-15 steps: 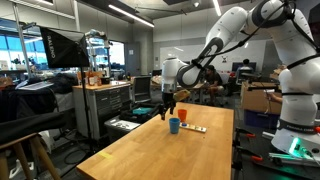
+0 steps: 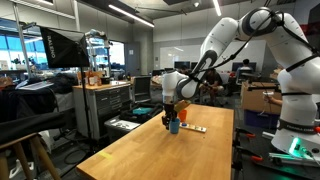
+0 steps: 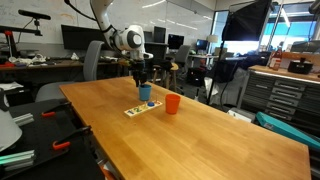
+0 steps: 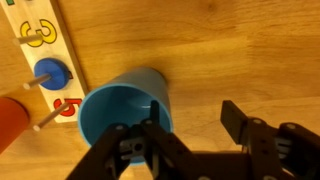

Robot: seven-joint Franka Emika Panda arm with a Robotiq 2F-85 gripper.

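Note:
A blue cup [image 4: 118, 118] [image 3: 146, 94] [image 2: 174, 127] stands upright on the wooden table, its mouth facing up into the wrist view. My gripper points down at it, with a clear gap between the dark fingers. In the wrist view the left finger overlaps the cup's mouth and right rim, while the right finger is over bare table outside the cup. That places the near wall between the two fingers in this view. How deep the left finger reaches, and whether either finger touches the cup, cannot be told.
Beside the blue cup lies a wooden number board [image 4: 52, 45] [image 3: 143, 110] with pegs and a blue disc. An orange cup [image 4: 10, 122] [image 3: 172, 103] stands close by. Much of the table [image 3: 210, 145] is bare.
My arm has come down toward the blue cup over the last second, the gripper ending low at its rim. Both cups and the board look unmoved.

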